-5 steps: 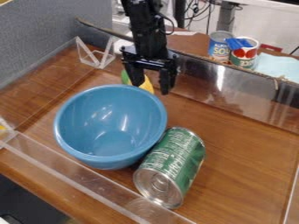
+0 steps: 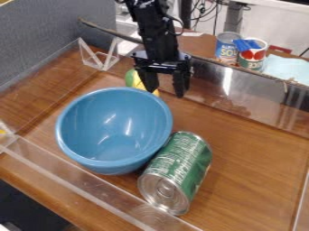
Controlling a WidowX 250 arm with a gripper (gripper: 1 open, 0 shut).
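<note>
My black gripper [image 2: 163, 81] hangs at the top centre, its fingers pointing down behind the blue bowl. Partly behind it, a yellow-green object [image 2: 136, 80] rests on the wooden surface, partly hidden by the fingers; whether it is held I cannot tell. A large blue bowl [image 2: 112, 129] stands at centre left. A green cylindrical can [image 2: 175, 173] lies on its side to the bowl's right, close to it.
Bare wood [image 2: 251, 169] fills the right side and the far left. Clear low walls edge the area. Behind stand cans [image 2: 226, 50] and a light blue cloth [image 2: 286, 69]. A clear plastic bracket [image 2: 97, 56] is at upper left.
My gripper has shifted only slightly around the same spot above the yellow-green object. The bowl and green can have not moved.
</note>
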